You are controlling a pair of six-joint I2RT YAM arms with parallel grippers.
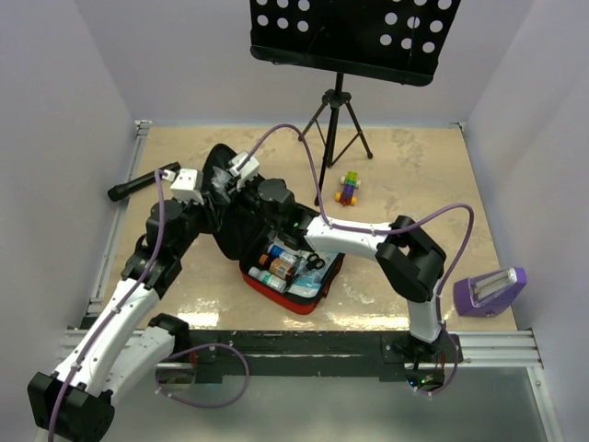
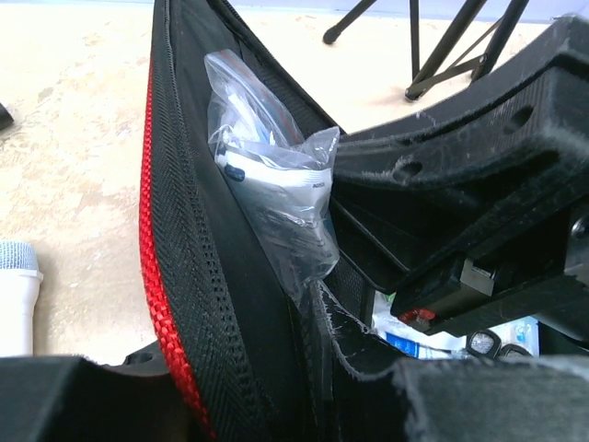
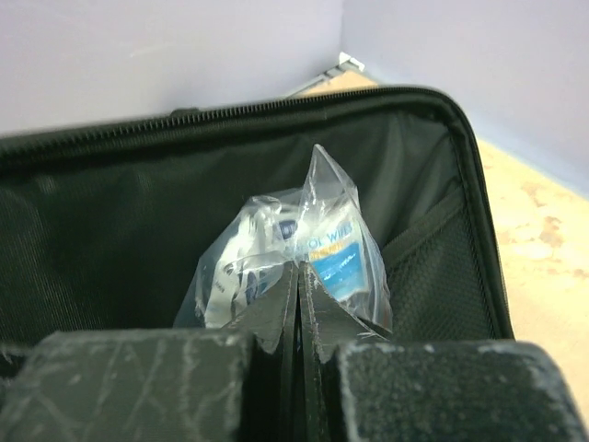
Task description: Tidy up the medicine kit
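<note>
The medicine kit (image 1: 300, 308) lies open, its black lid (image 1: 241, 226) raised on the far left side. My left gripper (image 1: 217, 214) is shut on the lid's fabric, and the red-piped edge (image 2: 155, 249) runs up from between its fingers. A clear zip bag with white packets, one printed "wipes" in the right wrist view, rests against the lid's inner face by the mesh pocket (image 3: 428, 272). My right gripper is shut, its tips against the bag (image 3: 317, 244). Whether they pinch any film cannot be told.
Bottles (image 1: 277, 265) and scissors (image 1: 316, 261) lie in the kit's base. A white microphone is at the left, a toy car (image 1: 348, 189) and music stand (image 1: 333, 97) behind, a purple lamp (image 1: 490, 291) at right. The table's right side is mostly clear.
</note>
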